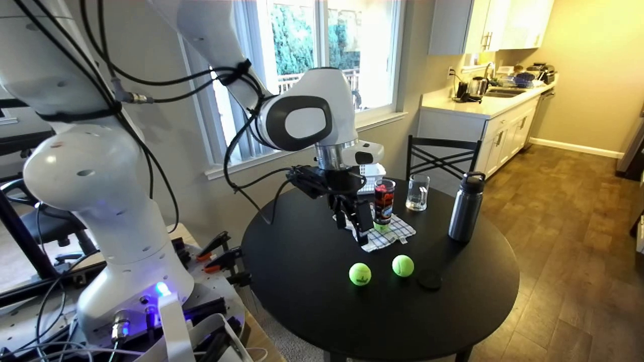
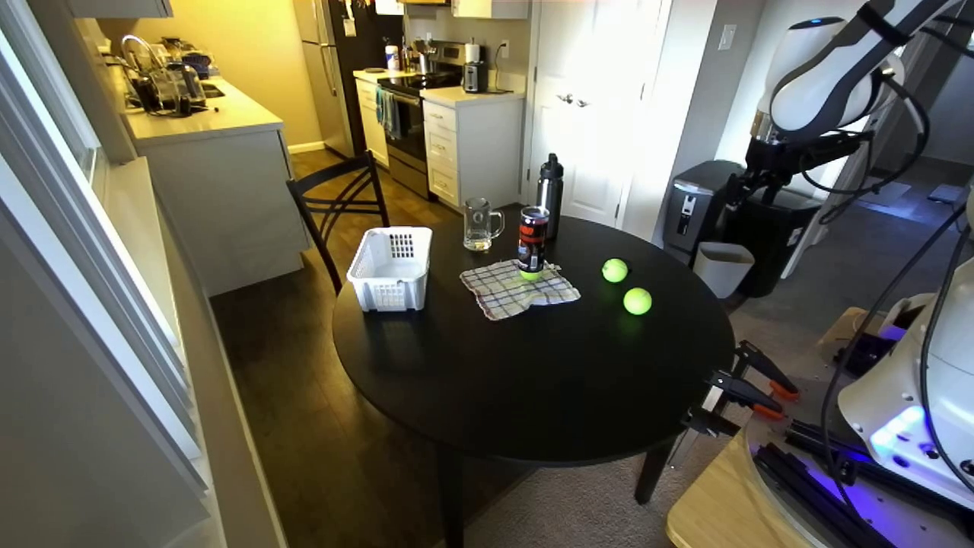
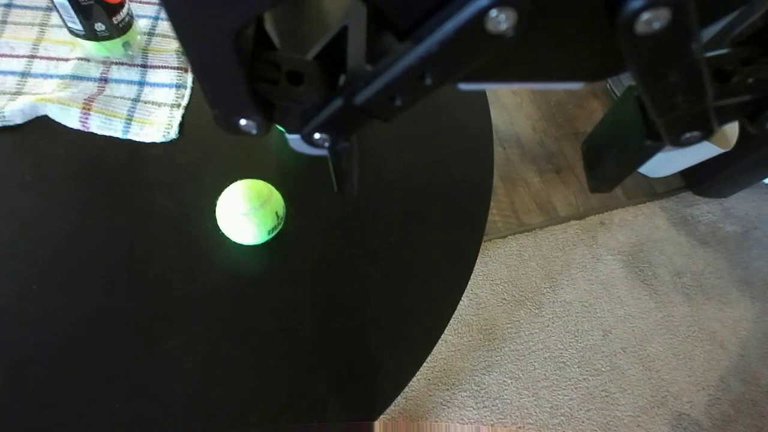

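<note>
My gripper [image 1: 351, 232] hangs above the table, open and empty; in the wrist view its fingers [image 3: 345, 169] stand wide apart. In exterior view 1 it is in front of part of the checked cloth. One tennis ball [image 1: 360, 274] rests on the bare tabletop, lower than the gripper and farther from the camera; a second tennis ball [image 1: 403, 266] is close beside it. Upright on the cloth [image 2: 511, 291] stands a clear tube with a dark label [image 2: 532, 239], some green showing at its bottom. In the wrist view one ball [image 3: 250, 212] lies clear of the fingers.
A white basket [image 2: 393, 274] sits at the window side of the table [image 2: 475, 393]. The glass mug [image 1: 417, 193] and the tall metal bottle [image 1: 466, 208] stand beyond the cloth. Near the balls lies a flat black disc [image 1: 429, 279]. Clamps [image 1: 224, 259] grip the table edge by the robot base.
</note>
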